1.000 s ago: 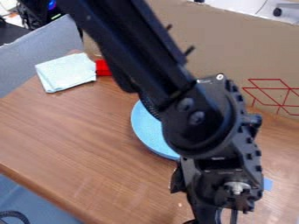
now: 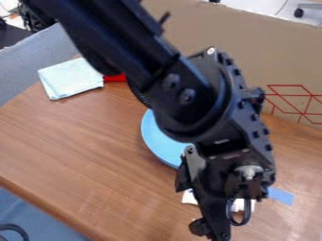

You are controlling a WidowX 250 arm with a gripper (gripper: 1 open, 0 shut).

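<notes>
My black arm reaches down from the top left across the view to the gripper (image 2: 220,212) near the bottom right, low over the wooden table. Behind the arm lies a light blue plate (image 2: 160,141), partly hidden. A small white item (image 2: 189,197) shows beside the gripper, with a piece of blue tape (image 2: 281,196) to its right. Whether the fingers are open, shut or holding anything is unclear.
A folded pale cloth (image 2: 68,78) lies at the back left, with a red object (image 2: 115,77) beside it. A cardboard board (image 2: 265,56) stands behind. The table's left part (image 2: 70,155) is clear.
The arm and gripper have shifted slightly to the left since about a second ago, and the white item beside the gripper shows more.
</notes>
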